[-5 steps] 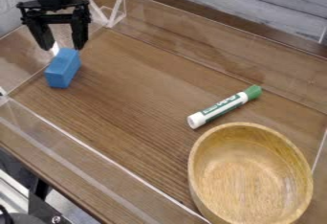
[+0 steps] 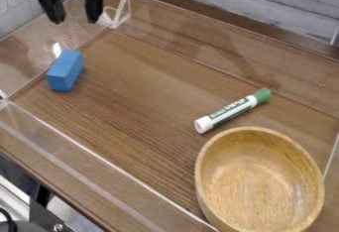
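Note:
My gripper (image 2: 75, 10) is a black two-fingered tool raised at the top left, above and behind a blue block (image 2: 65, 69) on the wooden tabletop. Its fingers are open. A white marker with a green cap (image 2: 231, 111) lies diagonally on the right half of the table. An empty round wooden bowl (image 2: 259, 203) sits at the bottom right.
The wooden table (image 2: 153, 87) has clear room in its middle. Clear walls run along the left and near sides, and a wooden ledge borders the back.
My gripper has moved upward, away from the blue block. The block, marker and bowl have not visibly moved.

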